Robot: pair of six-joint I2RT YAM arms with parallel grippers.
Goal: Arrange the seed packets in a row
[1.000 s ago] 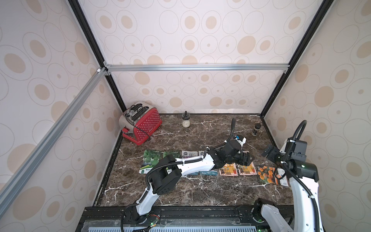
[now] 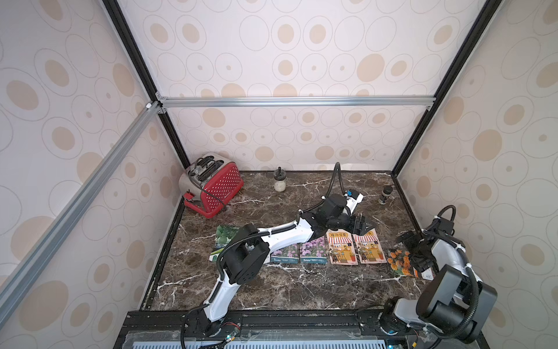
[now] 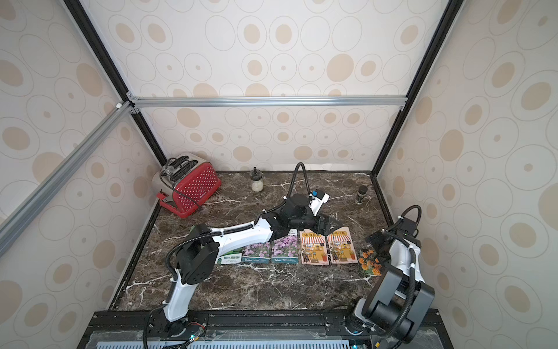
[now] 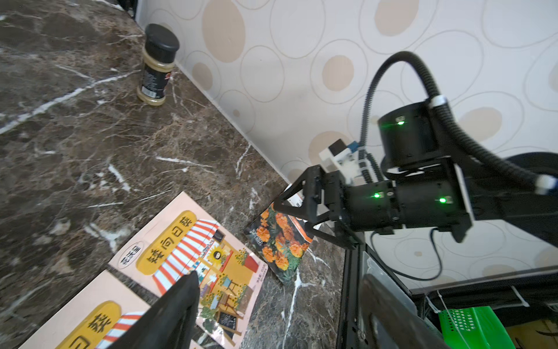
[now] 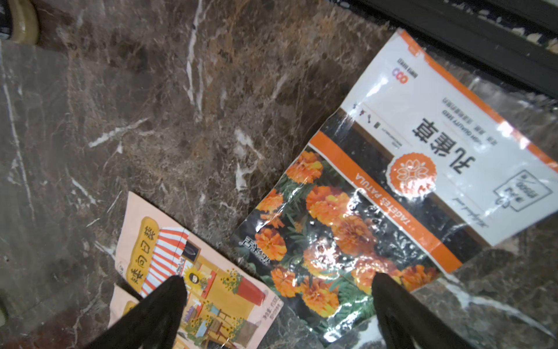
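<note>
Seed packets lie flat in a row: a green packet (image 2: 226, 234) at the left, purple-flower packets (image 2: 314, 249), then two sunflower packets (image 2: 341, 251) with striped awnings. At the right end, an orange marigold packet (image 5: 343, 232) lies turned against the sunflower packets, a corner close to the nearest one. Above it my right gripper stands open, holding nothing; its fingers (image 5: 159, 308) frame the marigold packet's lower part and the neighbouring sunflower packet. My left gripper is open and empty above the sunflower packets. The left arm hides part of the row.
A red-and-grey appliance (image 2: 215, 186) stands back left, a lidded jar (image 2: 280, 180) at the back middle. A spice bottle is at the back right. The right wall is close behind the right arm. Table in front of the row is clear.
My right gripper has come down and to the right over the marigold packet, its arm folding. The left gripper has shifted left and back a little. The packets have not visibly moved.
</note>
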